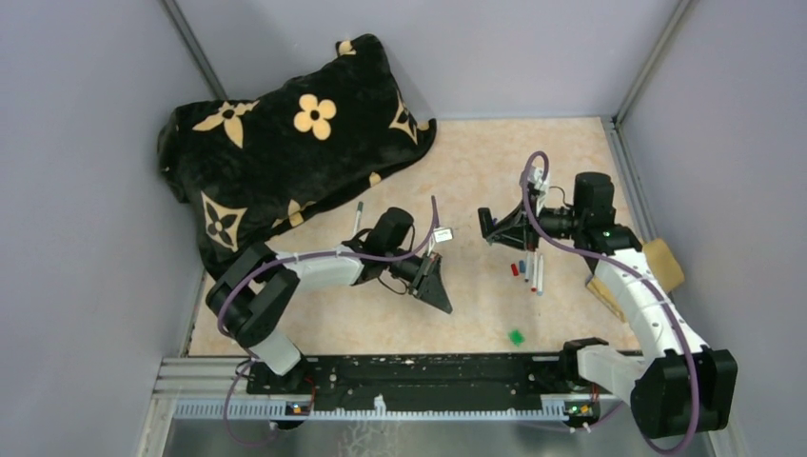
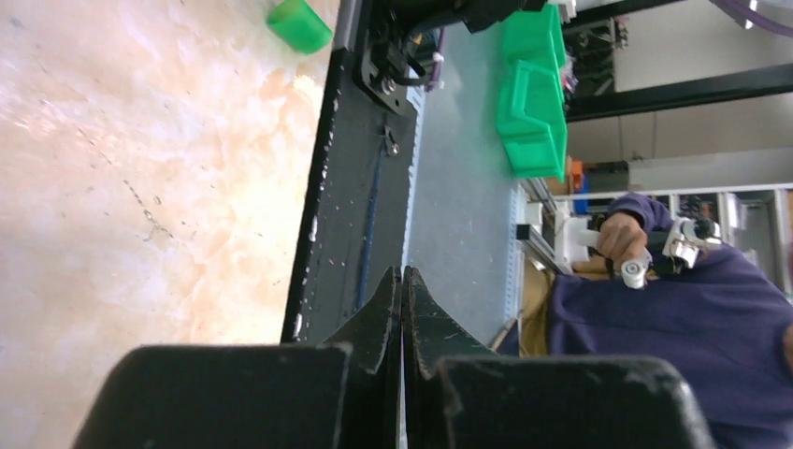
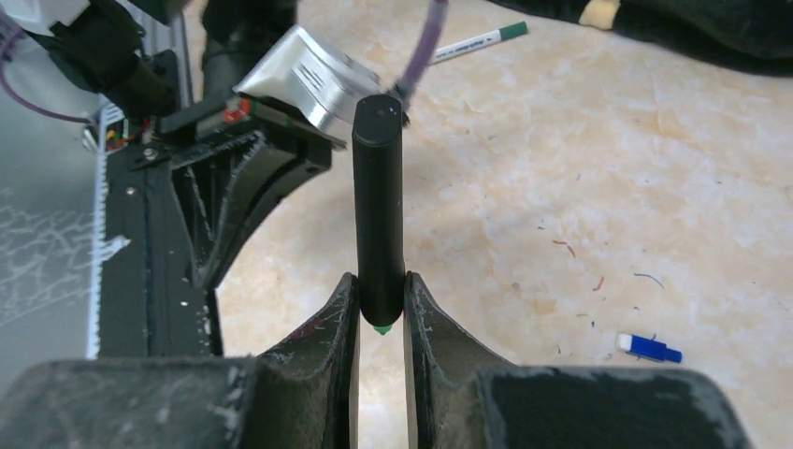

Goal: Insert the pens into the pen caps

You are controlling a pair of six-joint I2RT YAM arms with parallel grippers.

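My right gripper holds an upright black pen (image 3: 378, 196) between its fingertips, with some green just below it. My left gripper is shut, with nothing visible between its fingers, over the table's front part. A green piece (image 1: 516, 336) lies near the front edge, also seen as a green cylinder (image 2: 297, 23) in the left wrist view. Several pens (image 1: 533, 271) lie beneath the right arm, beside a red piece (image 1: 514, 269) and a blue cap (image 3: 645, 346). Another pen (image 3: 468, 44) with a green end lies near the blanket.
The patterned dark blanket (image 1: 276, 143) covers the back left. A tan folded item (image 1: 661, 262) is at the right edge, under the right arm. The table (image 1: 485, 157) is bare at the back middle and front left.
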